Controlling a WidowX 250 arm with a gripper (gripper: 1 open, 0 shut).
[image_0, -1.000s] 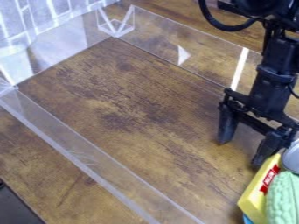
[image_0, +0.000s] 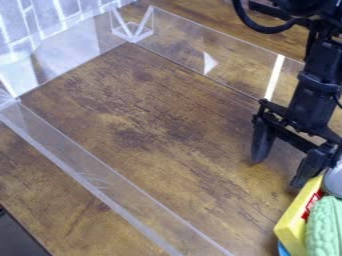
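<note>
My black gripper (image_0: 278, 172) is low over the wooden floor of a clear-walled enclosure, at the right side of the view. Its two fingers are spread apart, with only bare wood visible between them. Close beside it at the lower right are a yellow object with a red label (image_0: 301, 218), a pale green textured item (image_0: 323, 230) and a rounded silver-white item (image_0: 334, 183), all partly cut off by the frame's edge.
Transparent walls (image_0: 114, 200) border the wooden floor (image_0: 147, 130). The middle and left of the floor are clear. White tiles (image_0: 40, 25) show at the top left.
My gripper has shifted very slightly to the right since a second ago. Little else has visibly changed.
</note>
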